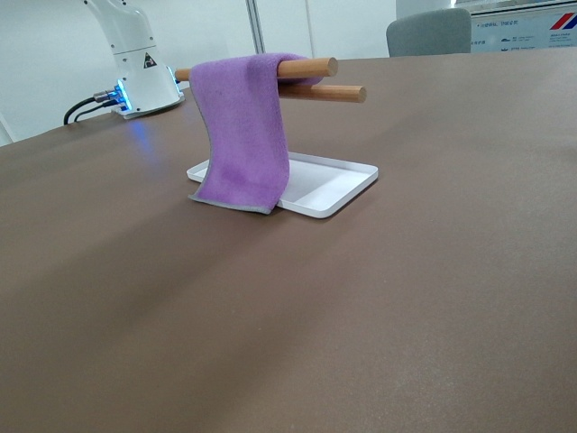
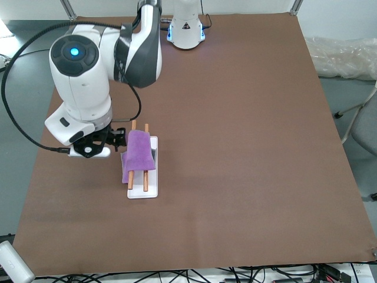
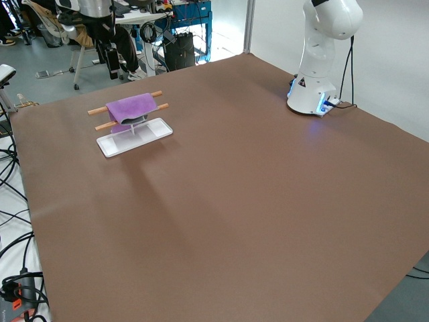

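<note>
A purple cloth (image 2: 139, 150) hangs folded over two wooden rods (image 1: 320, 93) above a white tray (image 2: 143, 190); it also shows in the top view (image 1: 239, 135) and the right view (image 3: 131, 106). In the top view one end drapes down over the tray's near edge. My gripper (image 2: 109, 140) is black, just left of the rods' far ends and above the cloth in the left view. Its fingers are too obscured to tell whether they are open or shut.
My white arm (image 2: 185, 29) stands at the back of the brown table (image 2: 247, 147). Most of the table to the right of the tray is bare. Cables run along the near edge.
</note>
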